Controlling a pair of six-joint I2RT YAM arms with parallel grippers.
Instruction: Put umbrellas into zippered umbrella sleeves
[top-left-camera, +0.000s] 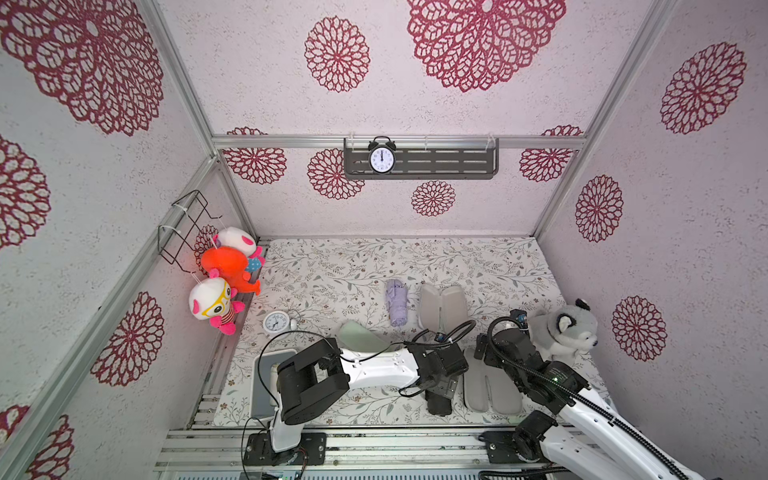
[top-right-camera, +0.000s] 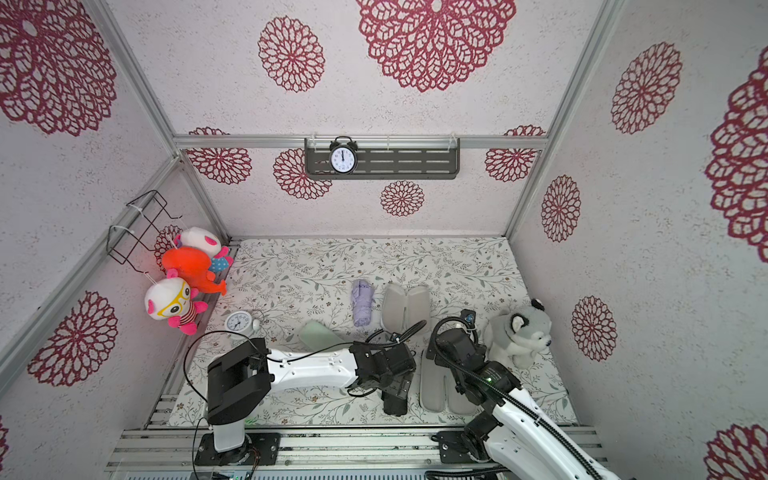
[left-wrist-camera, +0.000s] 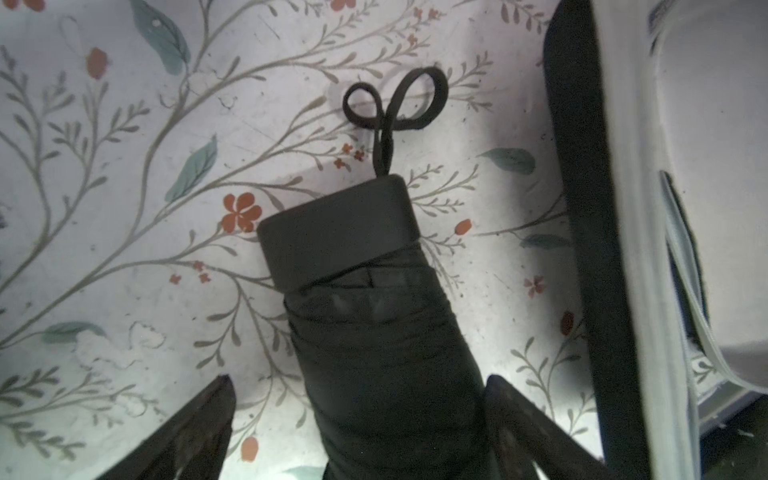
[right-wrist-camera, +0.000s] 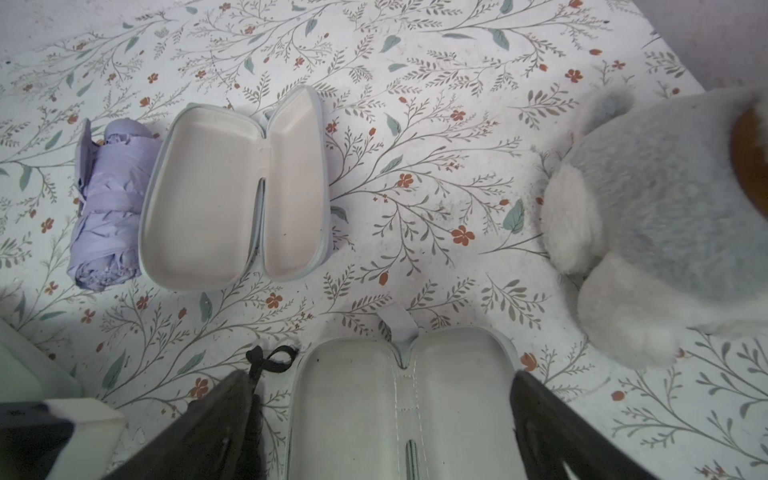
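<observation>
A black folded umbrella (left-wrist-camera: 376, 352) with a wrist loop lies on the cloth; my left gripper is open over it, a finger on each side, low above the body. Beside it lies an open grey zippered sleeve (right-wrist-camera: 456, 400). A lilac umbrella (right-wrist-camera: 112, 204) and a second open sleeve (right-wrist-camera: 208, 192) lie farther back. My right gripper hangs open above the front sleeve with nothing between its fingers.
A husky plush (top-left-camera: 564, 332) sits at the right, stuffed toys (top-left-camera: 220, 292) at the left. A small white clock (top-left-camera: 276, 321) and a tray (top-left-camera: 264, 360) are at the left. The back of the table is clear.
</observation>
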